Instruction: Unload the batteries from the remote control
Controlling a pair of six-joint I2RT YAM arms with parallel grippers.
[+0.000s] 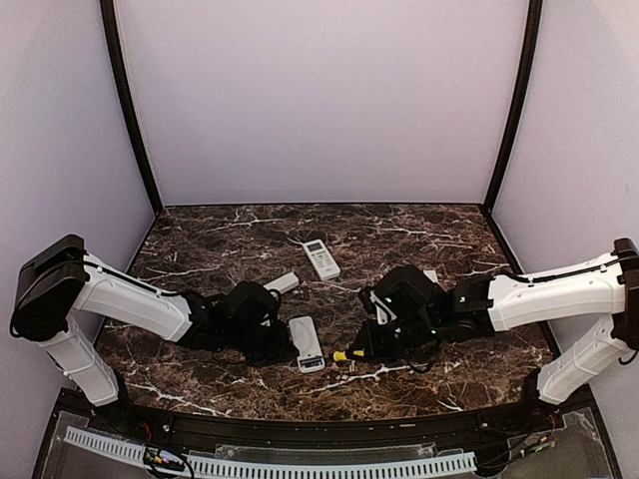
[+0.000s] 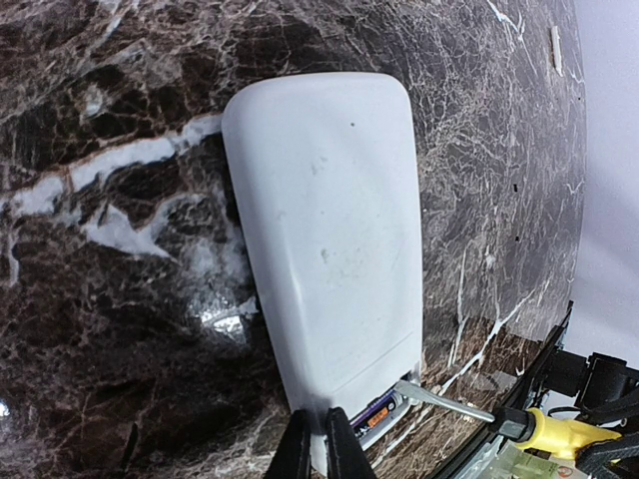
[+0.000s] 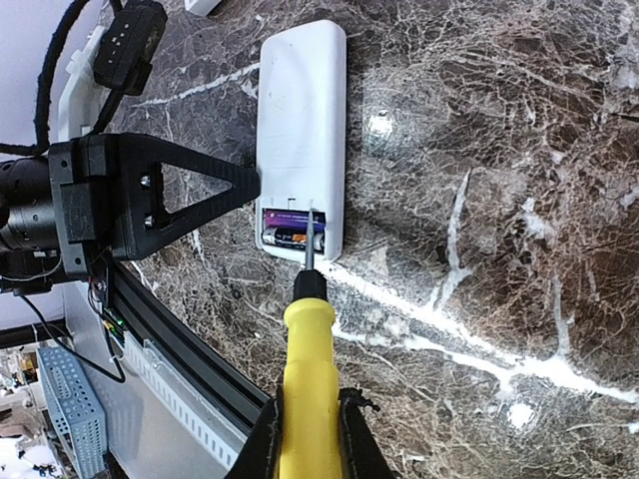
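Observation:
The white remote (image 1: 306, 339) lies back-up on the marble table, its battery bay open at the near end, showing batteries (image 3: 291, 219). My left gripper is nearly shut against the remote's left side, as the left wrist view shows. My right gripper is shut on a yellow-handled screwdriver (image 3: 310, 349), whose metal tip reaches into the battery bay beside the batteries, at the edge of the back.
A second remote (image 1: 321, 259) lies behind, buttons up. A white piece (image 1: 282, 282) lies behind my left gripper, and another small white one (image 1: 429, 274) behind the right arm. The table's back is mostly clear.

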